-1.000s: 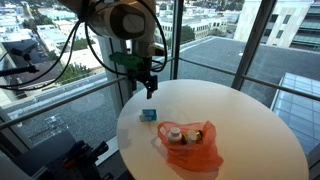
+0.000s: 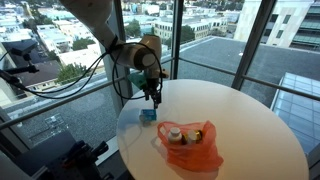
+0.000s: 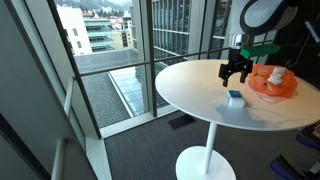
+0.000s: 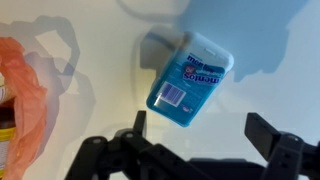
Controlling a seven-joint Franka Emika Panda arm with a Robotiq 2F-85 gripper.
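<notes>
A blue Mentos pack (image 4: 190, 82) with a white barcode label lies on the white table, seen from above in the wrist view. In exterior view 1 the pack (image 2: 148, 115) sits near the table's left side. Just above it hangs my gripper (image 2: 155, 100), pointing down. Its two fingers stand wide apart in the wrist view, where the gripper is open with nothing between the fingertips. The pack lies ahead of the fingers, apart from them. Exterior view 2 has the gripper (image 3: 235, 78) over the pack (image 3: 235, 98).
An orange-red plastic bag (image 2: 192, 153) holding several containers stands on the table to the pack's right. The round table (image 2: 250, 130) is bare across its right and back. Tall windows stand behind it.
My arm has come down toward the table, bringing the gripper closer above the blue pack. The pack and the bag have stayed in place.
</notes>
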